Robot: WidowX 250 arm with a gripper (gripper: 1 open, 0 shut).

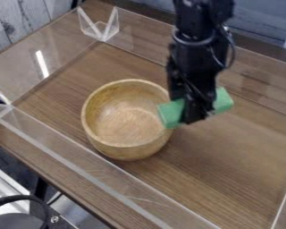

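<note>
My black gripper point(193, 89) hangs at the upper middle, shut on a green object point(206, 107), which it holds raised just to the right of a round wooden bowl point(121, 125). The green object partly overlaps the bowl's right side in this view. The bowl looks empty.
A small clear V-shaped plastic item point(97, 22) stands at the back left. Clear plastic strips run along the left of the wooden table. A black item point(21, 215) sits at the lower left. The front right of the table is clear.
</note>
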